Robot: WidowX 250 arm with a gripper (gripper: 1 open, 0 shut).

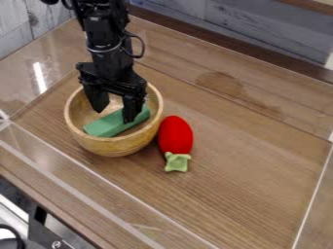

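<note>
My black gripper [112, 95] reaches down from the top into a round tan wooden bowl [81, 127], its fingers over the back part of the bowl. A green elongated object [120, 123] lies in the bowl below and in front of the fingers. I cannot see clearly whether anything sits between the fingers. Just right of the bowl, on the table, lies a red object with a pale green end [174, 137], apparently a vegetable toy.
The wooden table [247, 146] is clear to the right and in front. A pale wall stands at the upper left, and the table's edge runs along the back.
</note>
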